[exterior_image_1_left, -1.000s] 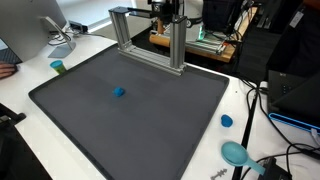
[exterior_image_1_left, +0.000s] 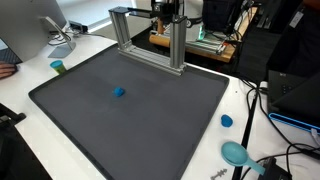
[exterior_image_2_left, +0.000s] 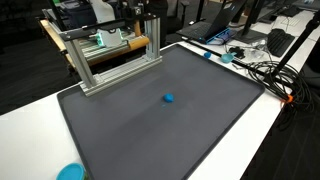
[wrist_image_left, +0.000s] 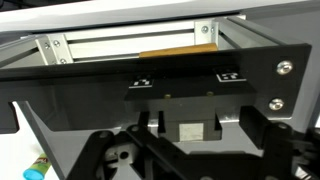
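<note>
In the wrist view, a drawer shows a black front (wrist_image_left: 80, 80) and stands partly pulled out, with a brown, wood-like item (wrist_image_left: 178, 52) inside. A dark handle (wrist_image_left: 190, 104) with a pale square on it juts from that front. My gripper has its fingers on either side of the handle, part open; whether either one touches it is unclear. On the dark mat (exterior_image_1_left: 130, 120) lies a small blue object (exterior_image_1_left: 119, 92), seen also in exterior view 2 as the blue object (exterior_image_2_left: 168, 98).
The drawer unit's pale frame (exterior_image_2_left: 120, 75) stands at the mat's edge. A green-sided cup (exterior_image_1_left: 58, 67) is off the mat on the left. Beside the opposite edge lie a blue disc (exterior_image_1_left: 226, 121) and a turquoise item (exterior_image_1_left: 240, 155). Most of the mat is bare.
</note>
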